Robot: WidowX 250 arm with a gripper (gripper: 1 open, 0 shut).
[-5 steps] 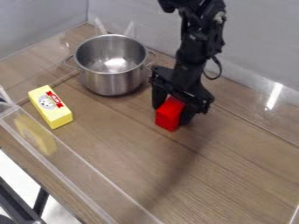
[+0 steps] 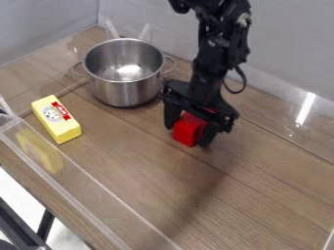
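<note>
The black robot arm reaches down from the top, its gripper [image 2: 196, 115] low over a red block [image 2: 190, 130] on the wooden table [image 2: 222, 195], right of centre in the camera view. The fingers are around the block, which is partly hidden by them; whether they grip it is hard to tell.
A steel pot [image 2: 124, 83] stands left of the gripper. A yellow box [image 2: 57, 119] lies at the left, near a clear plastic edge. The front and right of the table are clear, with a wall behind.
The gripper has shifted slightly over the red block, whose visible face changed a little. The pot and yellow box have not moved.
</note>
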